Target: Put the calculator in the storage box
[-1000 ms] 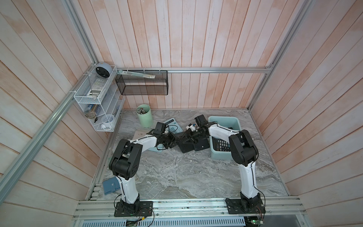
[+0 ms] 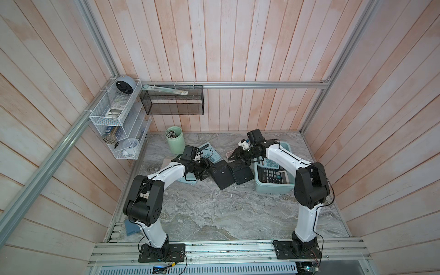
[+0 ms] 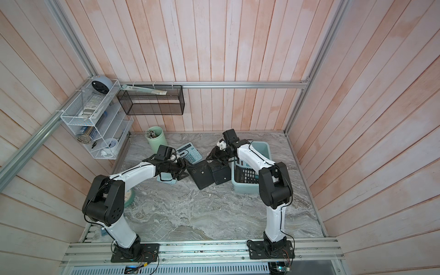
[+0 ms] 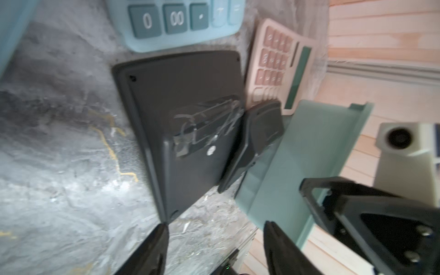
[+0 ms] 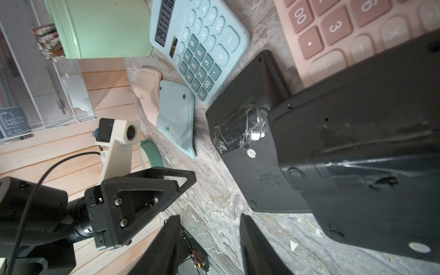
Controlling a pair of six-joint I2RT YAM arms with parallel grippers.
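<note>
Two black calculators lie face-down side by side mid-table: the left one (image 2: 221, 176) and the right one (image 2: 243, 173). Both show screw holes and tape on their backs. In the right wrist view the right one (image 5: 366, 151) overlaps an edge of the left one (image 5: 270, 176). The mint storage box (image 2: 270, 188) stands just right of them, with several calculators (image 2: 270, 175) inside. My left gripper stands open by the left black calculator, with bare marble between its fingers. My right gripper, open and empty, hovers over the far edge of the black pair.
A blue calculator (image 5: 201, 50) and a pink calculator (image 5: 339, 36) lie behind the black pair. Another pale blue calculator (image 5: 176, 112) rests near my left arm. A green pen cup (image 2: 175, 142) stands at the back left. The front of the table is clear except for a few things at the left.
My right arm has drawn right and back, uncovering more of the black calculators. My left gripper has shifted slightly left. The left black calculator's near edge now sits a little further forward.
</note>
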